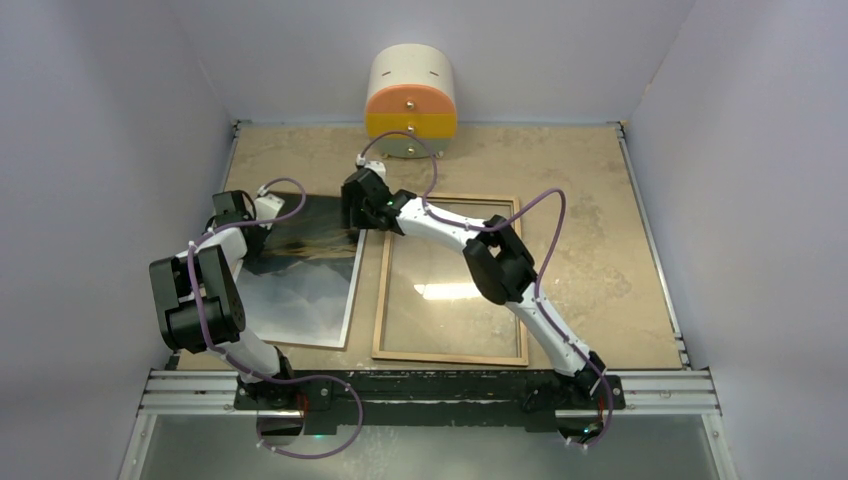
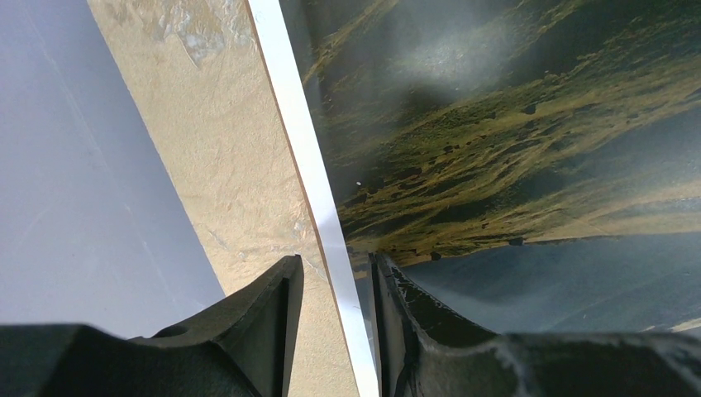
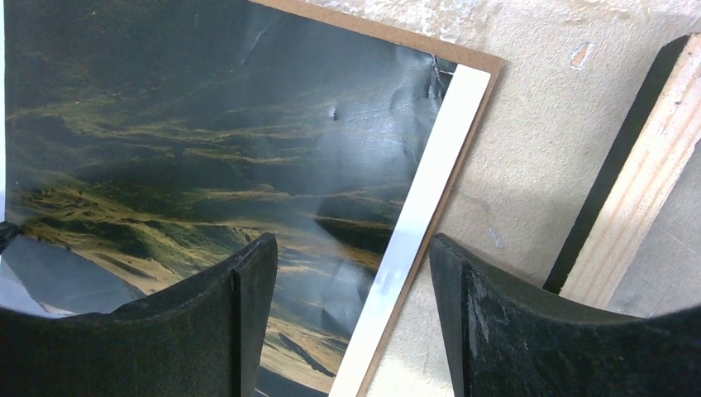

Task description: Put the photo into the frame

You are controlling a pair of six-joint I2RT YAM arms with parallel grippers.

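Note:
The photo (image 1: 300,290), a dark landscape sheet with white side borders, lies flat at the left of the table. To its right is the wooden frame (image 1: 383,290), flat on the table with its inside clear. My left gripper is open over the photo's left border, one finger on each side of the white strip. Over the right border, near the far corner, my right gripper is also open, its fingers straddling the strip. Whether any fingertip touches the photo cannot be made out.
A small chest with coloured drawers (image 1: 410,100) stands at the back wall. Close to the photo's right border runs the wooden frame's side (image 3: 641,174), with a narrow strip of bare table between. The table's right part is free.

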